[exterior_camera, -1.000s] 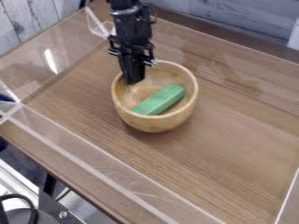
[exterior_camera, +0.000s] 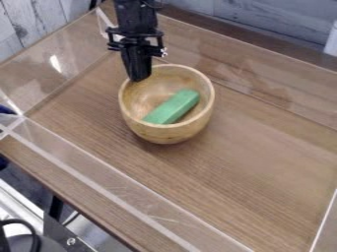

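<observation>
A round tan wooden bowl sits on the wooden table, holding a green elongated block in its right part. My black gripper reaches down from the top of the view to the bowl's back-left rim, its tip at or just over that rim. It looks shut; whether anything is between its fingers is too small to tell.
The wooden table is clear in front of the bowl and to its right. A white panelled wall stands at the back left, and dark cables lie at the lower left edge.
My gripper has moved up and to the left from about a second ago. The bowl has shifted slightly left and up in the view, with the green block still inside.
</observation>
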